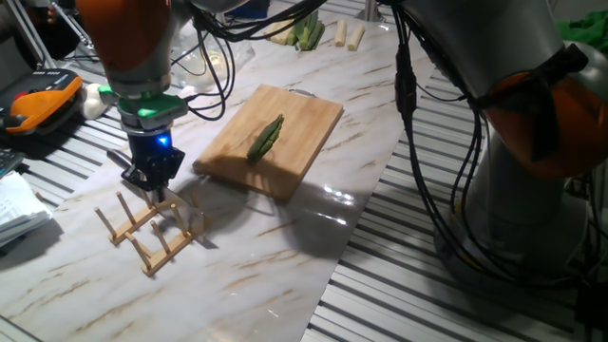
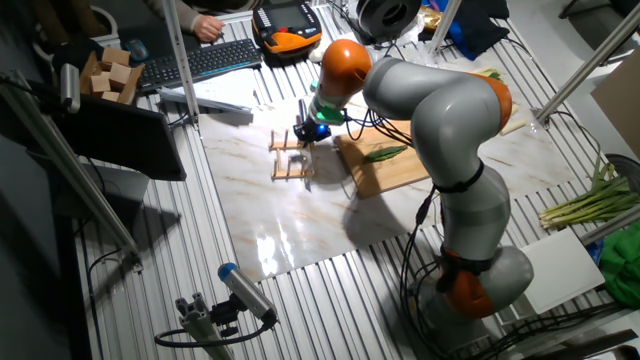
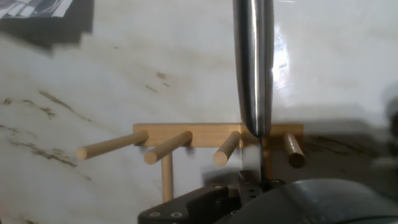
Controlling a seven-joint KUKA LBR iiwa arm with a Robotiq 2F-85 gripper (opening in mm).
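Note:
A small wooden peg rack (image 1: 157, 264) stands on the marble-patterned sheet, its pegs upright. Over its far side is my gripper (image 1: 155, 195), low and pointing down. Seen from the wrist, a shiny metal knife handle (image 3: 254, 68) comes in from the top and narrows to a thin edge between the dark fingers. My gripper appears shut on this knife, just above the row of pegs. Part of the rack (image 3: 211, 134) lies under the handle and fingers. The far end of the blade is hidden in the wrist view.
Right of the rack lies a cutting board (image 1: 309, 128) with a green vegetable (image 1: 265, 139) on it. Pale cut stalks (image 1: 349, 38) rest at the back. An orange-black device (image 1: 43, 103) and papers (image 1: 19, 211) border the left. The sheet in front is clear.

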